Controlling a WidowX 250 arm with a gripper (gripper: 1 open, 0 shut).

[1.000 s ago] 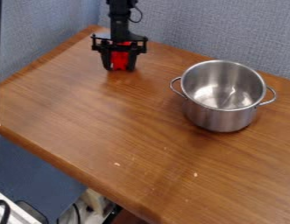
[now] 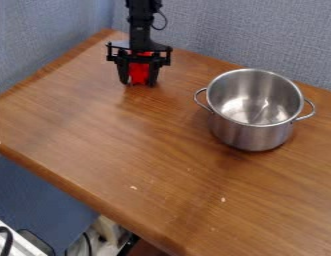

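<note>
My black gripper (image 2: 138, 62) is low at the back left of the wooden table, shut on a red object (image 2: 140, 72) that is partly hidden behind the fingers. To the right stands a steel pot (image 2: 255, 125) with two side handles, its inside empty.
The table (image 2: 128, 170) is bare in the middle and front. Grey padded walls (image 2: 261, 35) border the back and left. Cables and hardware show beyond the table's edge at the bottom left.
The gripper and red object have shifted very slightly; the pot stays where it was.
</note>
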